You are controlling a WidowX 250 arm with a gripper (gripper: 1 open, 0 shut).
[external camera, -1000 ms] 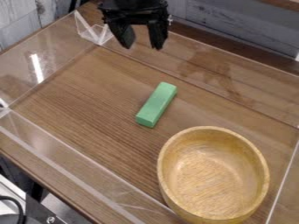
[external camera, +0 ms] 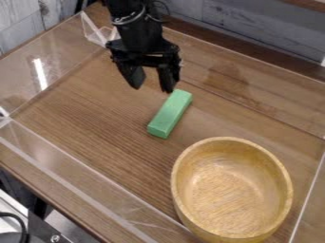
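My black gripper hangs over the wooden table in the upper middle of the camera view, open, with its two fingers apart. Just below and to the right of it a green rectangular block lies flat on the table, long side running diagonally.
A large pale yellow oval bowl sits at the lower right. A clear object at the top left behind the arm is too small to identify. Dark cables show at the lower left corner. The table's middle left and upper right are clear.
My gripper has come down and forward from the back of the table, closer to the green block. The block and the bowl have not moved.
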